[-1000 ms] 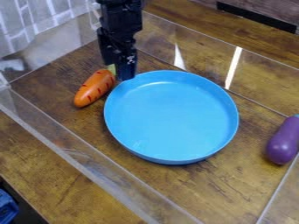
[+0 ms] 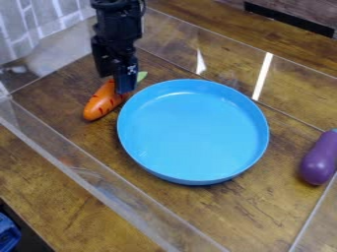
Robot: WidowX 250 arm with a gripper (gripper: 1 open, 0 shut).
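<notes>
My gripper [image 2: 114, 75] points down over the upper end of an orange carrot [image 2: 101, 102], its fingers apart at the carrot's green-topped end; whether they touch it is hard to tell. The carrot lies on the wooden surface at the left, beside a large blue plate [image 2: 192, 161], which is empty.
A purple eggplant [image 2: 318, 157] lies at the far right. A blue object [image 2: 6, 232] shows at the lower left edge. Clear plastic walls border the wooden surface. Bare wood shows above and below the plate.
My gripper has moved left and down, from above the plate's upper left edge onto the carrot's upper end. The carrot and plate look unmoved.
</notes>
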